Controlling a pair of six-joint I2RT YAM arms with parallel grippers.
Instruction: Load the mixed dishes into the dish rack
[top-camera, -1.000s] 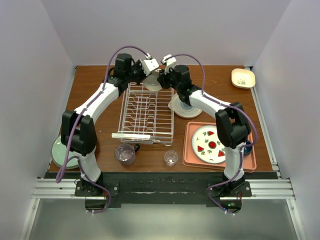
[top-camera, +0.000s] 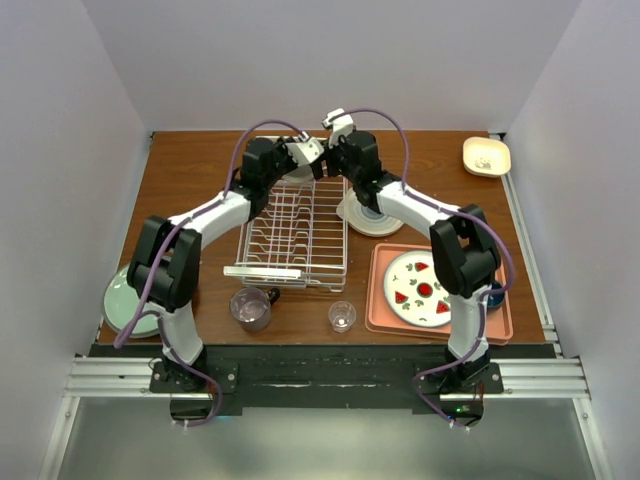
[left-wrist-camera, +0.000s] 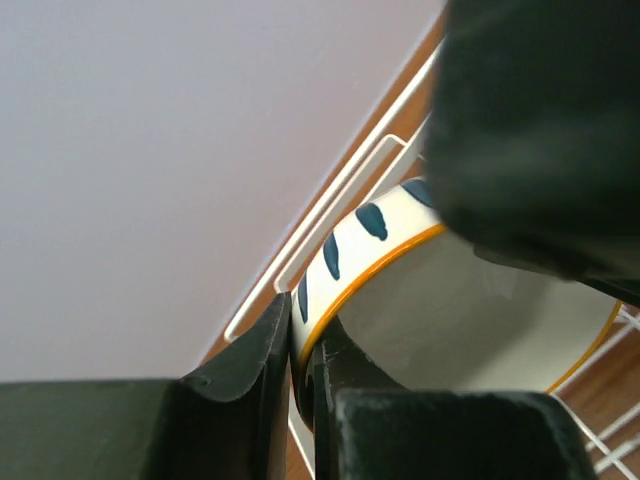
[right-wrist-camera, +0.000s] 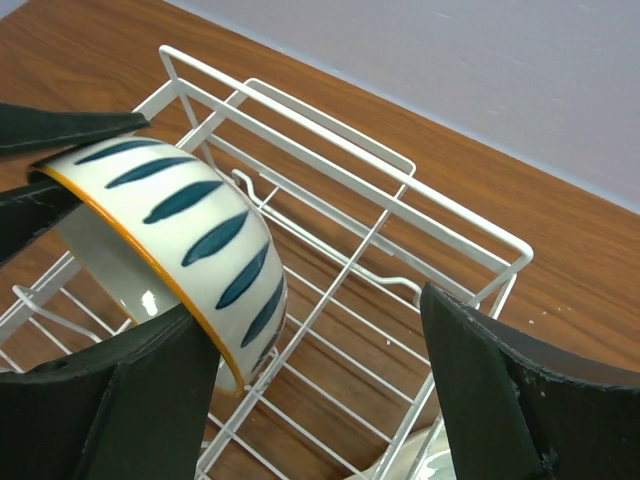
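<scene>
A white bowl (right-wrist-camera: 205, 215) with dark leaf marks and an orange rim is tilted on its side at the back of the white wire dish rack (right-wrist-camera: 350, 262). My left gripper is shut on the bowl's rim, one finger on either side of the wall. In the right wrist view, the bowl's lower edge comes close to the rack wires; whether it touches them I cannot tell. My right gripper stands open beside the bowl, with a wide gap between its fingers. From above, both grippers cover much of the bowl.
Right of the rack lie stacked plates (top-camera: 375, 222) and a pink tray (top-camera: 375, 318) holding a patterned plate (top-camera: 400, 275). A dark mug (top-camera: 250, 310) and a glass (top-camera: 342, 316) stand in front. Green plates (top-camera: 120, 300) lie left, a small square dish (top-camera: 486, 156) far right.
The right arm has barely moved.
</scene>
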